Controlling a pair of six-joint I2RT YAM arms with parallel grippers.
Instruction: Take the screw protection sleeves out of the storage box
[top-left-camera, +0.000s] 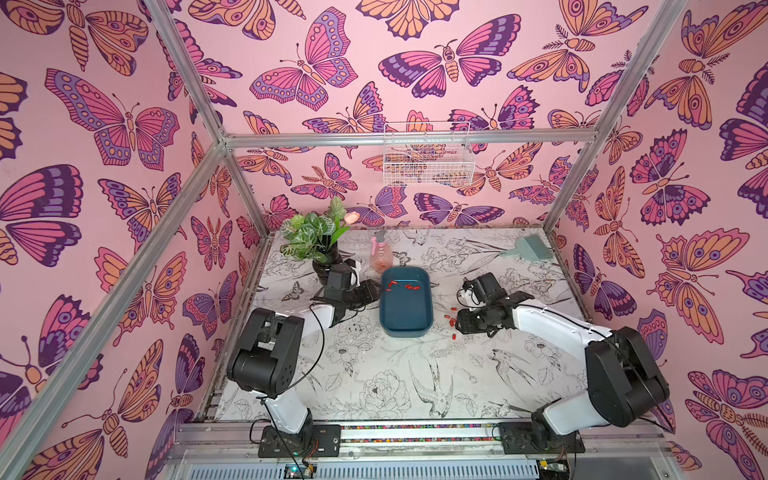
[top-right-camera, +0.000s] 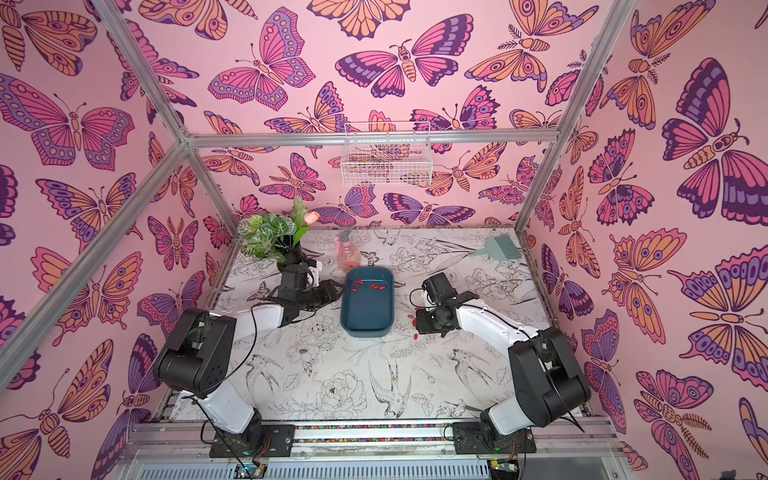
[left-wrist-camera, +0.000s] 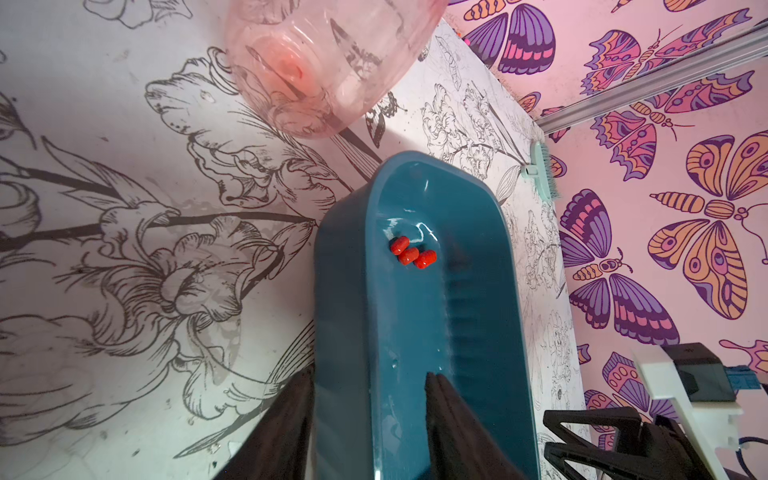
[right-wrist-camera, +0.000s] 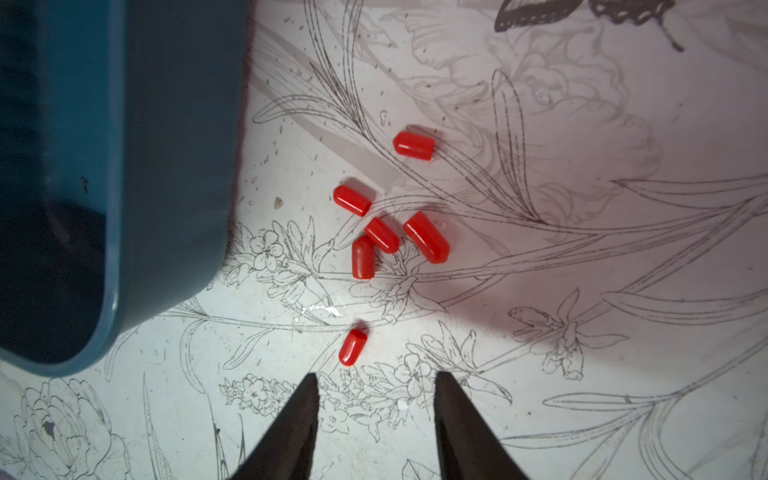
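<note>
A blue storage box (top-left-camera: 405, 312) stands mid-table. In the left wrist view it holds several red sleeves (left-wrist-camera: 425, 258) at its far end. My left gripper is open over the box's near-left wall, nothing seen held. My right gripper is open above the table right of the box, with nothing between its fingers. Under it, several red sleeves (right-wrist-camera: 426, 237) lie loose on the tabletop beside the box.
A potted plant (top-left-camera: 312, 233) stands at the back left, with a pink translucent bottle (top-left-camera: 381, 252) behind the box. A pale green brush (top-left-camera: 533, 248) lies at the back right. The front middle is clear.
</note>
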